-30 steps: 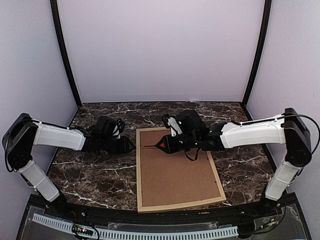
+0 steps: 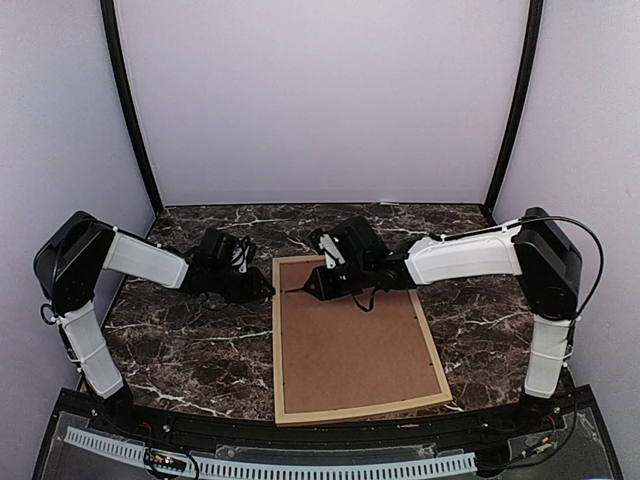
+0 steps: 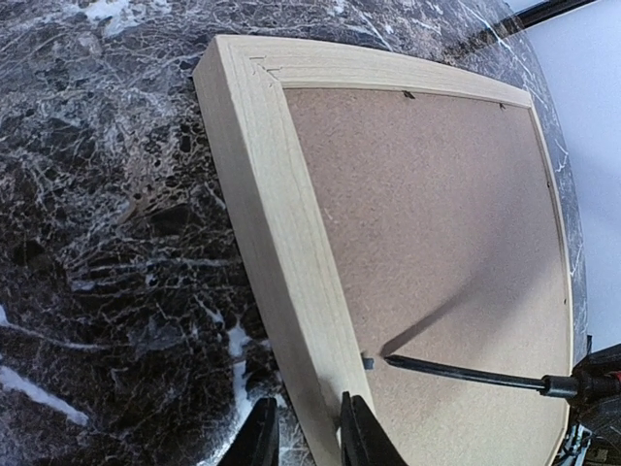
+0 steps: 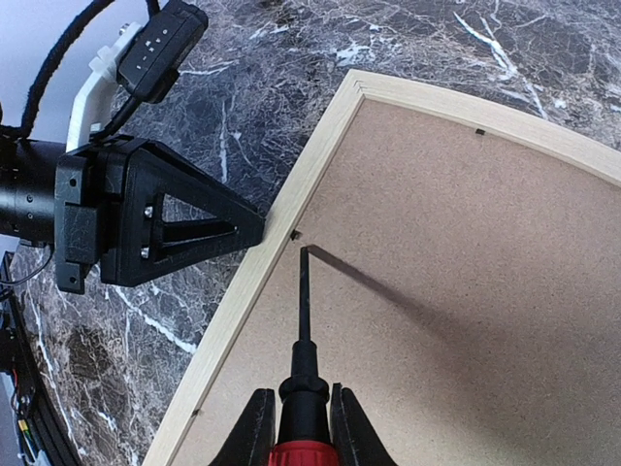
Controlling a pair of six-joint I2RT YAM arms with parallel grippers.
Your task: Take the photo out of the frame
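The wooden frame [image 2: 278,350] lies back side up on the dark marbled surface, its brown backing board [image 2: 350,355] inside the rim. No photo shows. Small dark tabs line the inner edge, one of them [image 4: 295,235] on the left side. My right gripper is shut on a screwdriver [image 4: 304,357] with a red handle and black shaft, its tip close to that tab; contact cannot be told. At the left rim, my left gripper is part open, one fingertip over the wood and the other outside it.
Bare marbled table [image 2: 180,350] extends left of the frame, with a narrower strip on the right. White walls [image 2: 330,100] enclose the back and sides. Both arms come close together over the frame's upper left part.
The left gripper has shifted slightly right, up to the frame's left rim. My right gripper has moved a little left with the screwdriver, bringing its tip nearer that rim. The frame has stayed put.
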